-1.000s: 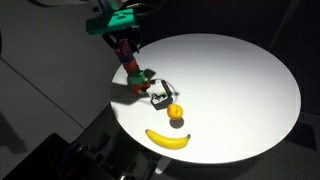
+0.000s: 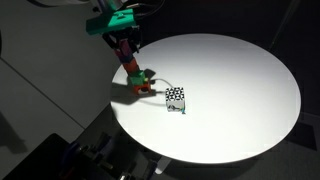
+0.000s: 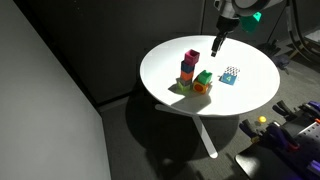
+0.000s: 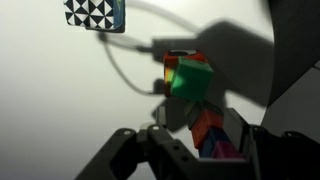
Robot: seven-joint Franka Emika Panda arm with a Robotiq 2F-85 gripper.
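Observation:
A stack of coloured blocks, reddish on top with blue, orange and green below, stands near the table edge. Close beside it sits a green block on an orange one. A black-and-white patterned block lies apart from these, to the right in both exterior views. My gripper points down over this area; its dark fingers show along the bottom of the wrist view, with the stack's red and blue blocks near the right finger. Whether the fingers touch or clasp the stack is unclear.
The round white table is otherwise bare across its middle and right side. A small round orange fruit is beyond the table's edge. Dark equipment stands at the lower right of the second exterior view.
The patterned block is farther right than a second ago. The orange fruit and the banana are now gone from exterior view 1. The stack appears unmoved.

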